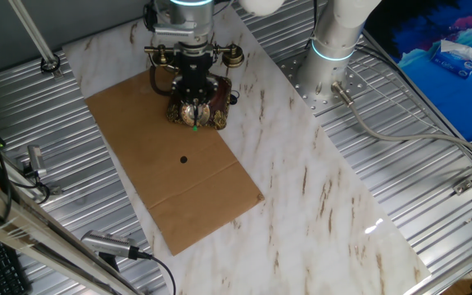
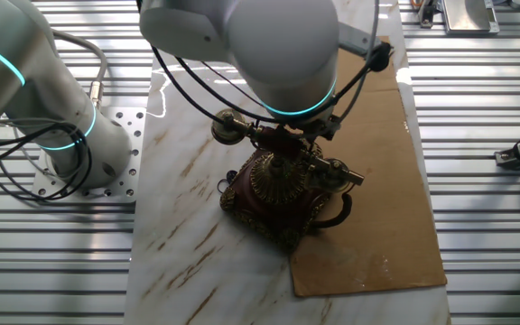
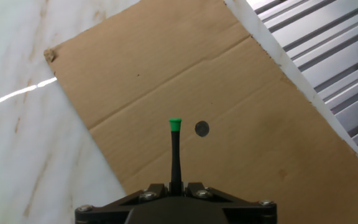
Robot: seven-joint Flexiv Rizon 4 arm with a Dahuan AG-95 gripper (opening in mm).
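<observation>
An ornate old-style telephone [image 1: 174, 113], dark red and brass, stands at the upper end of the brown cardboard sheet [image 1: 170, 197]. Its handset lies across the cradle; exterior view 2 shows the telephone [image 2: 278, 185] under the arm. From exterior view 1 my gripper [image 1: 194, 127] overlaps the telephone and hides its middle; the height between them cannot be told. In the wrist view the gripper is shut, its fingers together as one slim black piece with a green tip. The tip appears over cardboard, beside a dark round spot [image 3: 202, 129]. No telephone shows there.
The white marbled board [image 1: 318, 197] is bare to the right of the cardboard. The arm's base [image 1: 326, 86] stands at the upper right. A silver device with a cable [image 1: 109, 244] sits at the lower left, off the cardboard.
</observation>
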